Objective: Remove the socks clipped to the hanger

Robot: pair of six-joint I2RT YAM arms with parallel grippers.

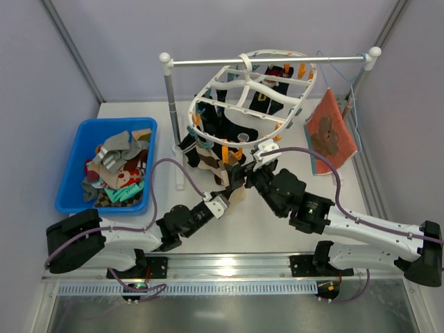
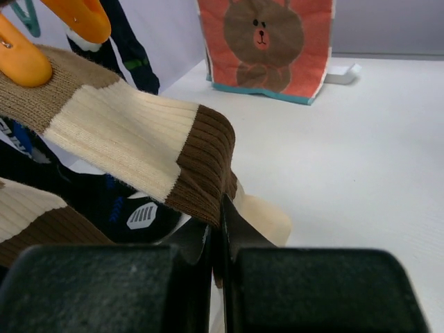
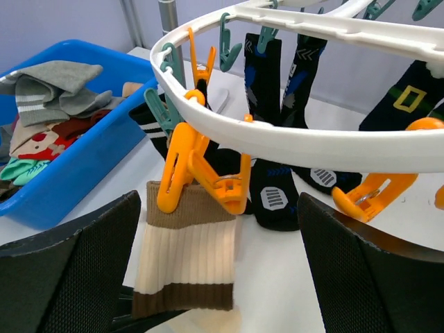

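A brown-and-cream striped sock (image 3: 187, 253) hangs below the round white hanger (image 3: 305, 142), two orange clips (image 3: 179, 166) at its upper edge. In the left wrist view, the lower brown end of the striped sock (image 2: 132, 135) runs down between the fingertips of my left gripper, which is shut on it. My right gripper stands open, its dark fingers (image 3: 76, 270) at either side of the view. The sock and clips show beyond that gap, with no cloth held. Dark socks (image 1: 225, 128) hang elsewhere on the hanger.
At the left stands a blue bin (image 1: 78, 166) with several socks inside. An orange bear cloth (image 1: 329, 135) hangs at the right. The hanger's white rail (image 1: 208, 63) crosses above. Both grippers are close together below the hanger's front rim.
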